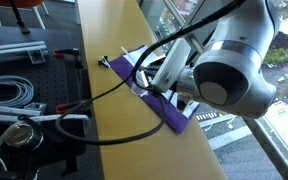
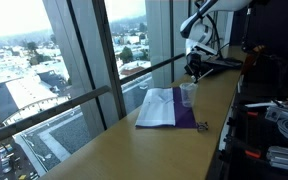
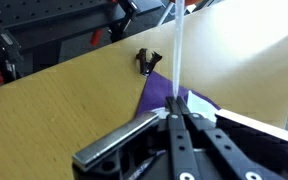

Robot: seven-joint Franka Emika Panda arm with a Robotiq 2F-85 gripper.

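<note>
A thin white stick [image 3: 178,50] rises from between the fingertips of my gripper in the wrist view; the fingers look shut on it. Beneath lies a purple cloth [image 3: 156,92] with white sheets on it, partly hidden by the gripper. Exterior view 2 shows this purple cloth [image 2: 184,117] and a white sheet [image 2: 156,106] flat on the table. A clear cup-like object [image 2: 188,94] appears near the cloth's far right side, below the gripper [image 2: 192,76]. In exterior view 1 the arm covers much of the cloth, and the fingertips are hard to make out.
A small dark object [image 3: 147,62] stands on the table [image 3: 74,120] beside the cloth. Along one side is a black cart [image 1: 29,100] with coiled white cable [image 1: 9,90]. Windows [image 2: 44,70] border the other side. Bare table extends in front of the cloth.
</note>
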